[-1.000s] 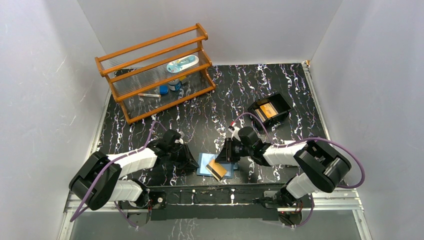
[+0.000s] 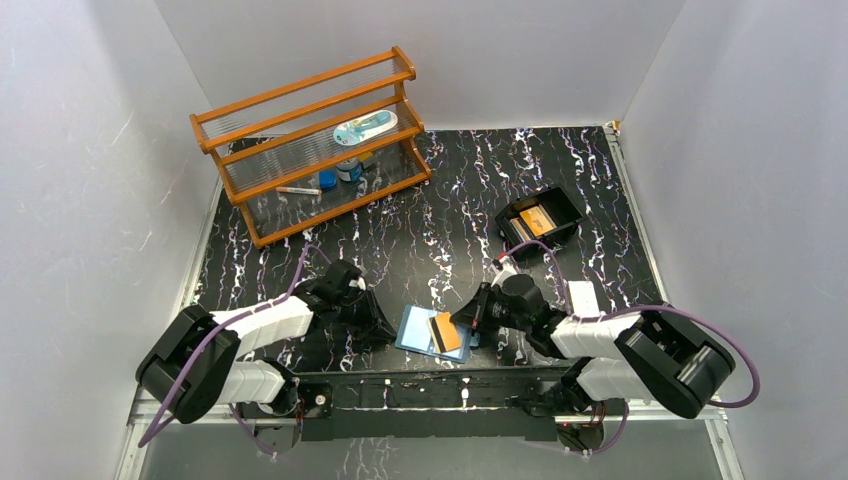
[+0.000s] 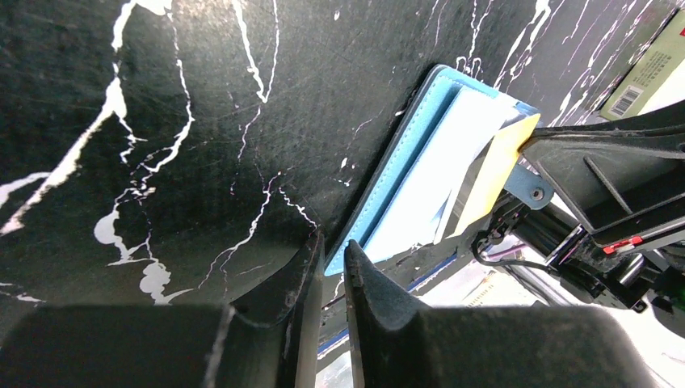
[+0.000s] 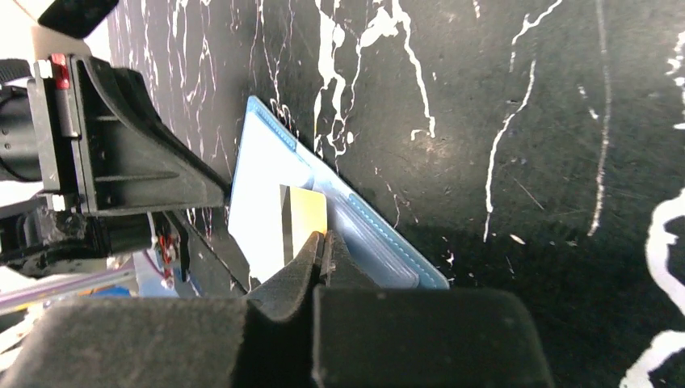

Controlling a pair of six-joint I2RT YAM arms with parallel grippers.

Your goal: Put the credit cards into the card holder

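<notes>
A light blue card holder (image 2: 414,326) lies on the marble table near the front edge, with a yellow card (image 2: 444,330) bearing a dark stripe on it, also seen in both wrist views. My right gripper is shut at the card's edge; whether anything thin is between its tips does not show. My left gripper is just left of the holder's edge, its fingers slightly apart with nothing seen between them.
An open black box (image 2: 563,205) with orange cards stands at the back right. A wooden rack (image 2: 300,225) with small items fills the back left. A white box (image 2: 583,298) lies beside the right arm.
My right arm has shifted right and the yellow card now lies more upright along the holder, further within its outline. The left arm has barely moved.
</notes>
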